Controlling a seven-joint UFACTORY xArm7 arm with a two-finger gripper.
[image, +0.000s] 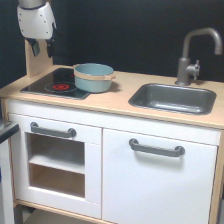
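My gripper (41, 47) hangs at the upper left, in front of the wooden upright and above the level of the hob. Its dark fingers look apart, with nothing visible between them. A blue-grey pot (94, 78) with tan handles stands upright on the right part of the black hob (55, 84), well to the right of and below the gripper. The pot's inside is mostly hidden by its wall.
A grey sink (172, 97) with a tall faucet (187, 55) occupies the counter's right side. Bare wooden counter (122, 97) lies between pot and sink. Below are an oven door (57, 165) and a cupboard door (150, 180), both shut.
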